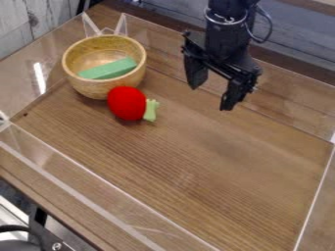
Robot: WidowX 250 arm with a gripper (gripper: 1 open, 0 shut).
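Observation:
My black gripper (217, 79) is in the upper right middle of the camera view, over the bare wooden table, apart from the objects; whether its fingers are open or shut is hard to tell. To its left, a wooden bowl (80, 48) holds a green block (108, 69). A red round object (125, 103) with a pale green piece at its right side lies just below the bowl, outside it.
The wooden table (183, 186) is clear across the front, middle and right. Its edges show at the upper left and lower right.

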